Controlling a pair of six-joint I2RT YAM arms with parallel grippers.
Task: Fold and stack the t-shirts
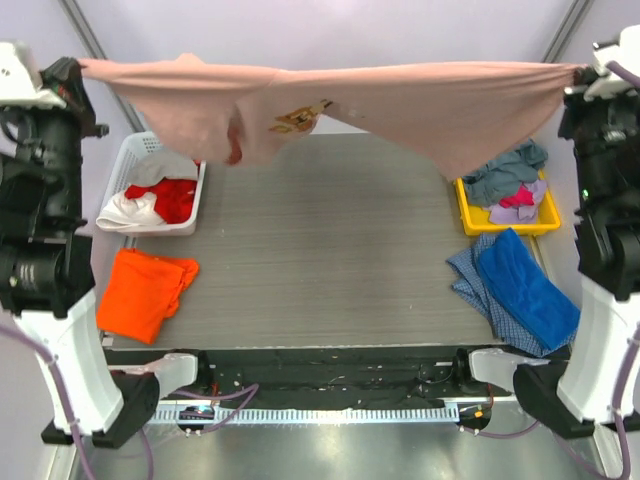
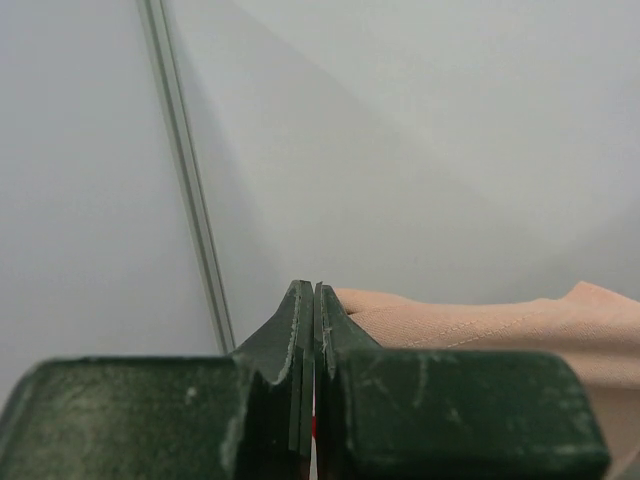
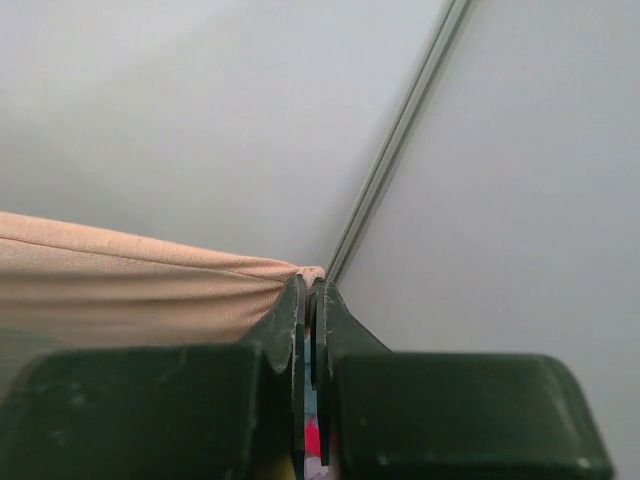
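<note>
A pink t-shirt (image 1: 400, 105) is stretched in the air between my two grippers, high above the table. Its upper edge runs nearly straight, while the lower part swings toward the back and shows only part of its print. At the shirt's left end, my left gripper (image 1: 80, 66) is shut on the cloth; in the left wrist view the pink fabric (image 2: 480, 325) leaves the fingertips to the right. My right gripper (image 1: 580, 76) is shut on the opposite corner, and bunched cloth (image 3: 312, 275) shows at its tips in the right wrist view.
The grey table (image 1: 320, 250) is bare in the middle. At left are a white basket (image 1: 185, 230) of clothes and a folded orange shirt (image 1: 145, 295). At right stand a yellow basket (image 1: 470, 222) of clothes and a blue folded cloth (image 1: 530, 285) over a checked one (image 1: 480, 265).
</note>
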